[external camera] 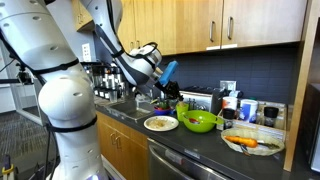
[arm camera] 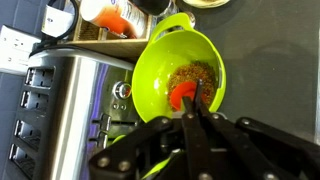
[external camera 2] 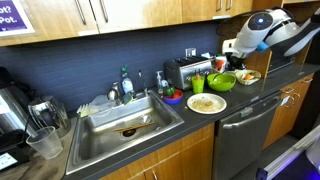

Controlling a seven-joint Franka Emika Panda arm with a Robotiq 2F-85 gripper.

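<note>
Over the counter, my gripper hangs above the lime-green bowl (arm camera: pixel 147 85). From the side, the gripper (external camera: pixel 180 97) is clear of the bowl (external camera: pixel 200 121) and up and to its left. Its fingers look closed; what is between them is too small and dark to make out. Brown crumbly food (arm camera: pixel 196 73) lies in the bowl. A small red object (arm camera: pixel 182 95) shows just beyond the fingertips, and whether it is held or lies in the bowl I cannot tell.
A white plate of food (external camera: pixel 160 125) sits to the left of the bowl, and a tray with carrots (external camera: pixel 250 145) to its right. Behind stands a steel toaster (arm camera: pixel 78 110). The sink (external camera 2: pixel 118 138) is farther left. Wall cabinets (external camera: pixel 220 25) hang above.
</note>
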